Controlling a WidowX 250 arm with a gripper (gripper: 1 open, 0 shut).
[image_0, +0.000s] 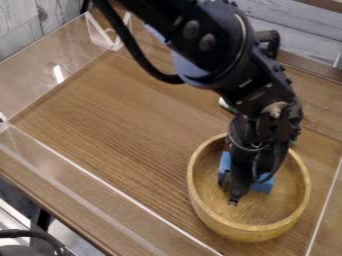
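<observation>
A yellow bowl (251, 222) sits at the lower right of the wooden table. My gripper (238, 180) reaches down into it from above, shut on a blue object (263, 181) that is partly hidden behind the dark fingers.
The table (120, 140) is clear to the left, with a white raised border along its left side. A small green item, partly covered by the arm, lies near the back right.
</observation>
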